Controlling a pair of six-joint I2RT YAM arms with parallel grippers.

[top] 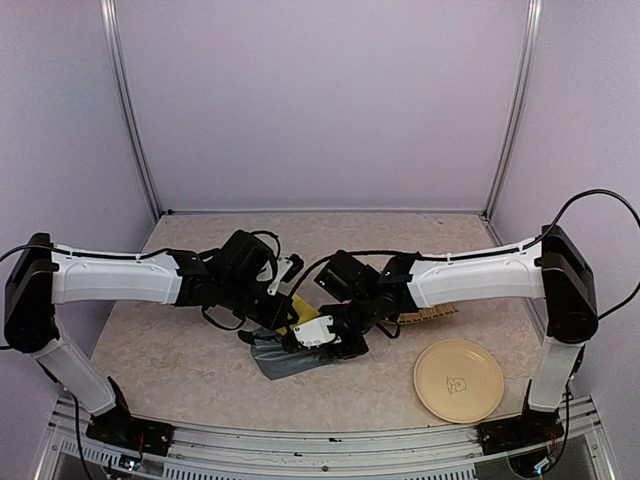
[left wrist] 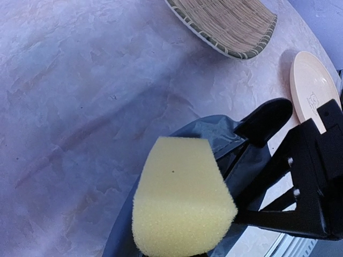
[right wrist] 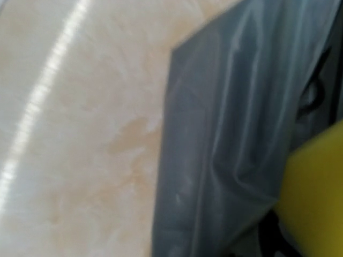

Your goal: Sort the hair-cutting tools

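A grey pouch [top: 277,362] lies at the front centre, with both grippers over it. A yellow sponge [left wrist: 179,193] covers the lower middle of the left wrist view and mostly hides my left gripper's fingertips; that gripper is shut. Black tool parts show in the pouch, and a dark loop [right wrist: 316,96] shows inside it in the right wrist view. The black body of my right gripper stands at the pouch's opening, right of the sponge in the left wrist view; how far its fingers stand apart is unclear.
A woven bamboo tray [left wrist: 230,24] lies behind, partly hidden by the right arm in the top view. A round beige plate [top: 458,380] sits at the front right. The table's left side is clear.
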